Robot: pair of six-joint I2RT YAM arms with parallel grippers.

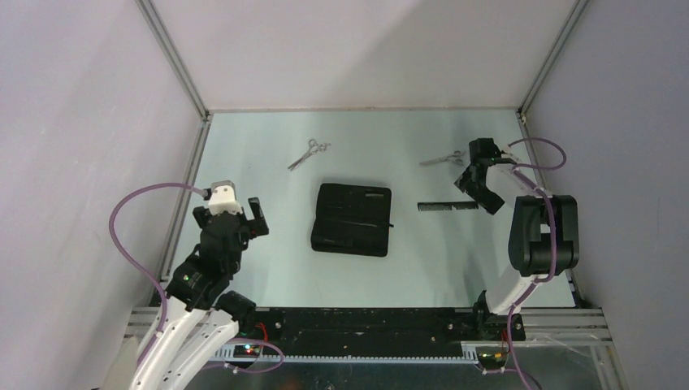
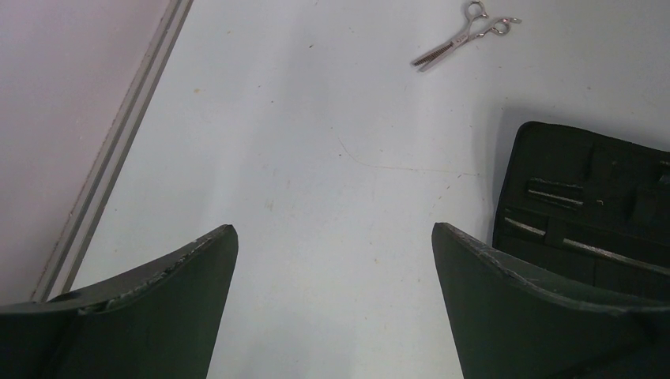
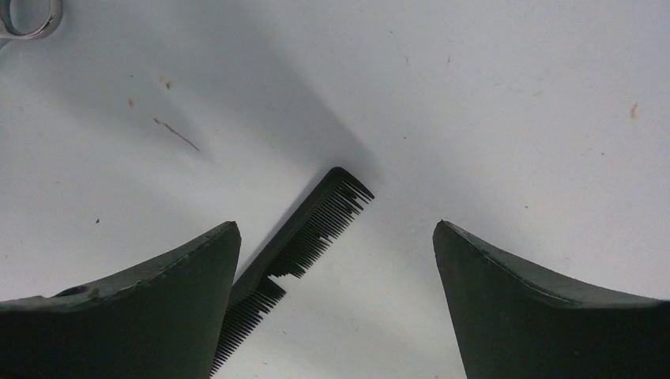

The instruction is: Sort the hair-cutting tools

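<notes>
A black case [image 1: 351, 236] lies open mid-table, its slotted inside [image 2: 561, 237] partly visible in the left wrist view. Thinning scissors [image 1: 305, 154] [image 2: 450, 46] lie at its back left. More scissors [image 1: 439, 159] lie back right, a handle ring [image 3: 35, 31] showing in the right wrist view. A black comb [image 1: 439, 205] [image 3: 304, 233] lies right of the case. My right gripper [image 1: 475, 193] is open above the comb's right end, with the comb below its fingers. My left gripper [image 1: 234, 213] stands open at the left of the table, nothing between its fingers.
Walls and metal rails bound the table at left, back and right. The table's front middle [image 1: 357, 284] is clear, as is the area between case and back wall.
</notes>
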